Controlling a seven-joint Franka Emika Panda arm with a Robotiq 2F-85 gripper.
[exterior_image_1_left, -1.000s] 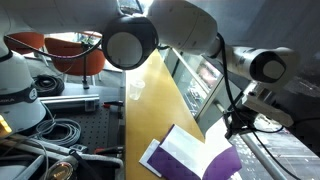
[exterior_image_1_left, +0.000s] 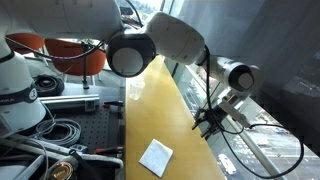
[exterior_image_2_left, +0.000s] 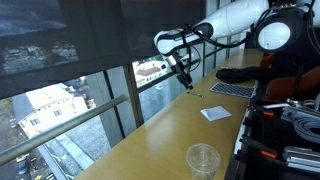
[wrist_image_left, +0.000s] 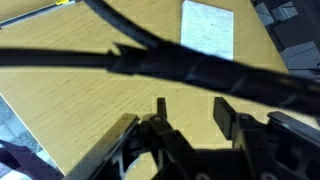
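Low over the table's far side, my gripper (exterior_image_1_left: 204, 128) (exterior_image_2_left: 187, 86) points downward. Its fingers stand apart in the wrist view, with bare wood showing between the tips and nothing held. A flat white square (exterior_image_1_left: 155, 157) (exterior_image_2_left: 215, 114) (wrist_image_left: 207, 28) lies on the wooden table (exterior_image_1_left: 165, 110), clear of the gripper. No purple-and-white sheet shows on the tabletop. At the lower left of the wrist view, past the table edge, sits a dark purplish shape (wrist_image_left: 28, 160); what it is I cannot tell.
A clear cup (exterior_image_1_left: 135, 88) (exterior_image_2_left: 203, 160) stands at one end of the table. Black cables (wrist_image_left: 190, 65) loop from the arm across the wrist view. A window (exterior_image_2_left: 60, 110) runs beside the table. Most of the wooden top is bare.
A purple-and-white sheet hung from my gripper and spread over the table beside the white square; it is gone from there now. The gripper has moved lower and to the left, and opened.
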